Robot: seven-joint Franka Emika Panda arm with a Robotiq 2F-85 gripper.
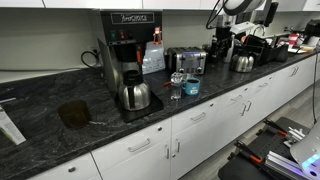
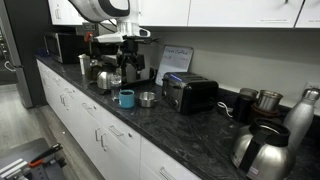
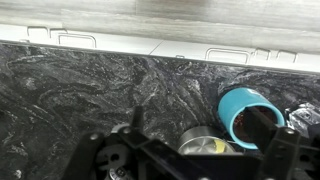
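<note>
My gripper is open above the dark counter (image 3: 60, 120), with its two dark fingers spread at the bottom of the wrist view and nothing held between them. A blue mug (image 3: 232, 106) with dark contents lies by the right finger, partly covered by it. Next to it a silver metal bowl (image 3: 198, 134) is partly hidden by the gripper. From the side, in exterior view 2, the gripper (image 2: 128, 68) hangs over the counter, above the blue mug (image 2: 127, 99) and the metal bowl (image 2: 148, 99), clear of both.
A black toaster (image 2: 189, 92) and a steel carafe (image 2: 262, 152) stand along the counter. In exterior view 1 the coffee maker (image 1: 130, 35) is at the left, and a kettle (image 1: 242, 62) sits farther right. Bare counter shows in front of the toaster.
</note>
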